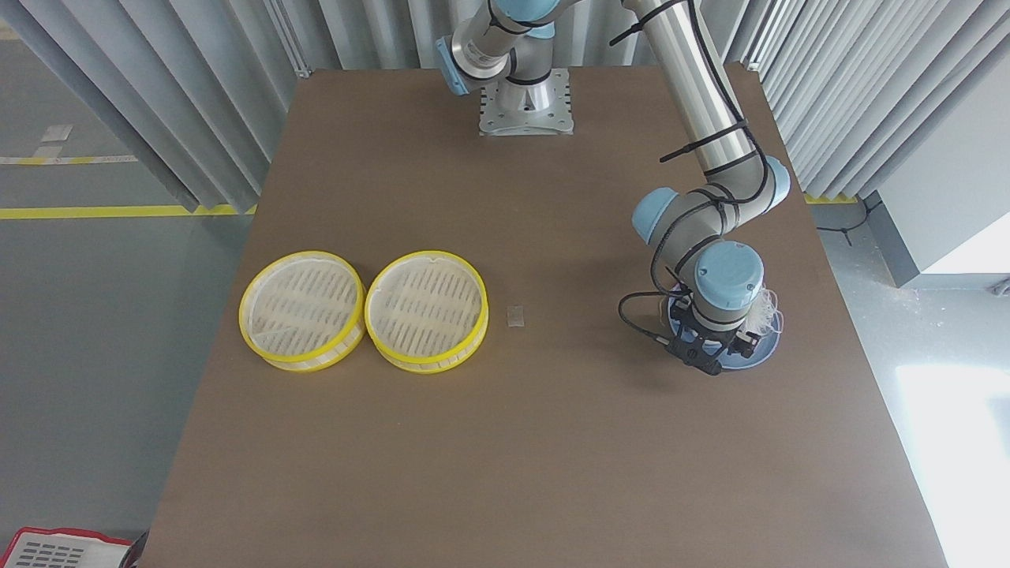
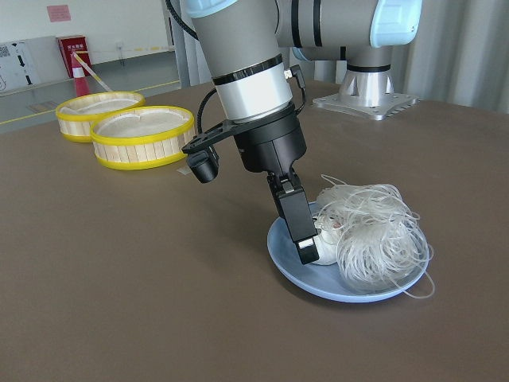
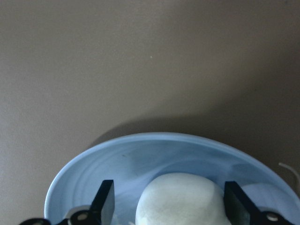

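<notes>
My gripper reaches down into a light blue plate [image 2: 294, 270] at the table's right, its dark fingers either side of a smooth white rounded item [image 3: 180, 201]. In the wrist view the right finger meets or overlaps that item and the left one appears apart from it; whether it grips is unclear. A loose mass of white noodle-like strands [image 2: 374, 235] fills much of the plate beside it.
Two round steamer baskets with yellow rims, one [image 1: 301, 308] left of the other [image 1: 426, 308], stand left of the arm. The middle and front of the brown table [image 1: 549, 454] are clear.
</notes>
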